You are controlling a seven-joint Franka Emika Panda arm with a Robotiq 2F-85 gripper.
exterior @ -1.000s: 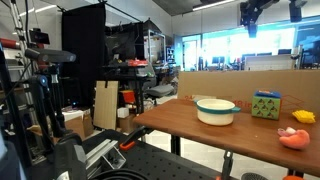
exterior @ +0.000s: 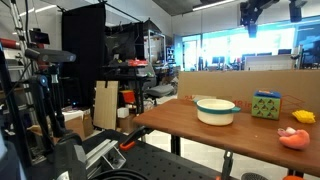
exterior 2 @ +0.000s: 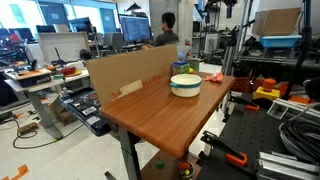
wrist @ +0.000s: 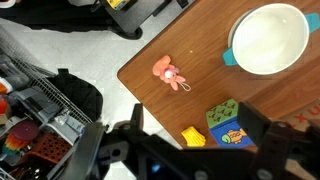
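Observation:
My open gripper hangs high above the wooden table, its dark fingers wide apart at the lower edge of the wrist view. Nothing is held between them. Below lie a white pot with teal handles (wrist: 270,40), a small pink plush toy (wrist: 168,72), a green and blue cube-like block (wrist: 228,122) and a yellow item (wrist: 193,136). In exterior view 1 the white pot (exterior: 215,111) stands mid-table, with the block (exterior: 266,105) behind it to the right. There the pink toy (exterior: 293,138) sits near the front right and the yellow item (exterior: 303,117) farther back.
A brown board (exterior 2: 150,73) stands along one side of the table. Bare tabletop (exterior 2: 160,118) stretches away from the pot on the side opposite the toys. A black wire rack (wrist: 45,90) with various things lies off the table.

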